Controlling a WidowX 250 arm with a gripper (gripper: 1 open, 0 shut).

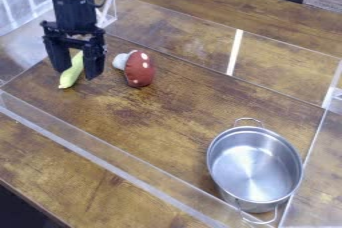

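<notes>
My black gripper (74, 54) stands open at the upper left, its fingers low over a pale yellow-green elongated object (68, 77), like a banana or corn, which it partly hides. To its right lies a red toy mushroom (139, 69) with white spots and a white stem. Whether the fingers touch the yellow object cannot be told.
A steel pot (253, 167) with two handles stands at the lower right. The wooden table (160, 132) is clear in the middle, with clear edging along its sides and a white strip at the upper right.
</notes>
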